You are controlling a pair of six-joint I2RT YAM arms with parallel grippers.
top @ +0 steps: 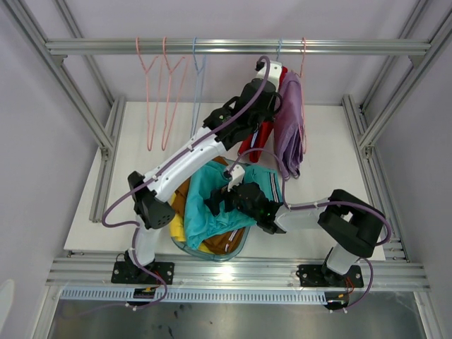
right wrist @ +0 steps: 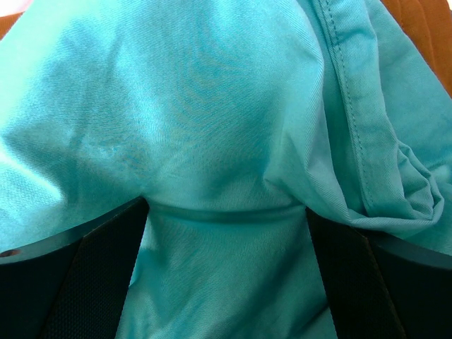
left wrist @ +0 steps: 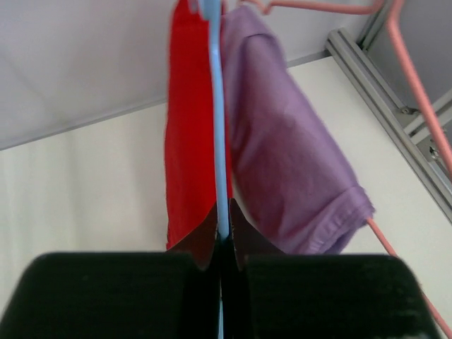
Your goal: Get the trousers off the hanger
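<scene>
Red trousers (top: pixel 256 145) (left wrist: pixel 189 134) and purple trousers (top: pixel 289 131) (left wrist: pixel 289 155) hang at the right of the rail. My left gripper (top: pixel 272 95) is up beside them, shut around the blue hanger (left wrist: pixel 217 127), which runs vertically in front of the red cloth in the left wrist view. My right gripper (top: pixel 222 198) is low over the basket, open, its fingers pressed into turquoise cloth (right wrist: pixel 198 99).
Empty pink hangers (top: pixel 150 106) and another blue hanger (top: pixel 198 92) hang from the rail (top: pixel 233 46) to the left. The basket (top: pixel 212 256) holds turquoise, brown and yellow clothes. The white board is clear at the left.
</scene>
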